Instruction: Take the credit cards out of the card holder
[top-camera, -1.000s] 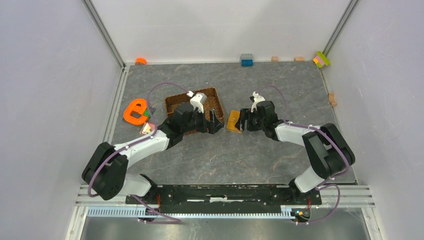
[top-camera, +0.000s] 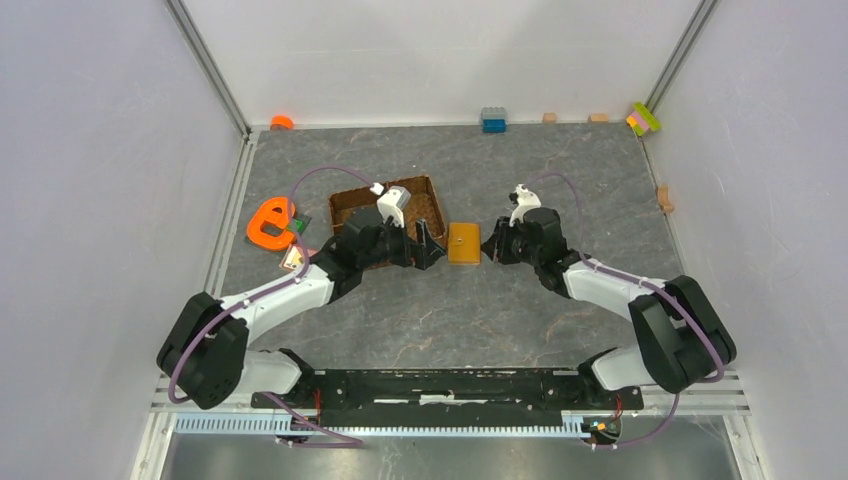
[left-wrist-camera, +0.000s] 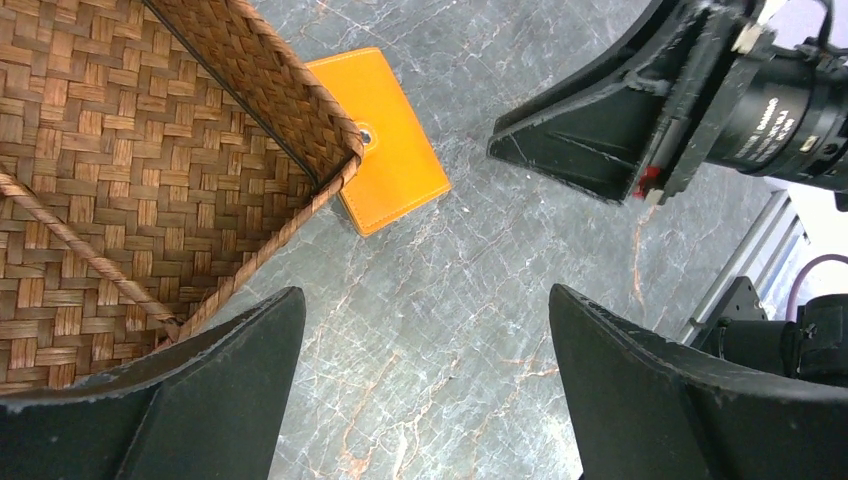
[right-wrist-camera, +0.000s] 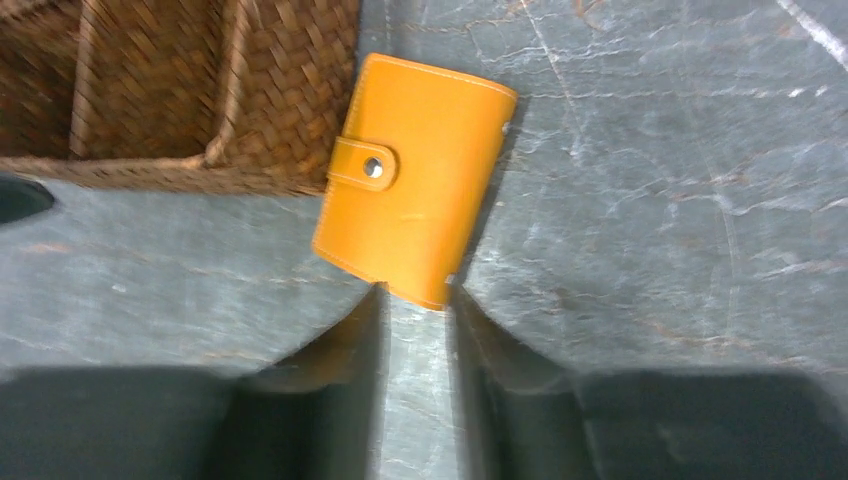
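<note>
An orange card holder (top-camera: 464, 243) with a snap strap lies closed and flat on the grey table beside a woven basket (top-camera: 350, 207); no cards show. In the right wrist view it (right-wrist-camera: 430, 190) sits just ahead of my blurred right gripper, whose fingertips stand slightly apart with nothing seen between them. My left gripper (top-camera: 430, 243) hangs open near the basket's front right corner, left of the holder. In the left wrist view the holder (left-wrist-camera: 395, 160) is partly behind the basket rim.
An orange toy (top-camera: 265, 222) lies at the left, a blue block (top-camera: 494, 124) and small wooden pieces along the back edge, coloured blocks (top-camera: 642, 119) at the back right corner. The table's front and back right are otherwise clear.
My right gripper has moved right, off the card holder, which now lies slightly further left and straighter. Its fingers closed without getting hold of the card holder. The left arm has barely moved.
</note>
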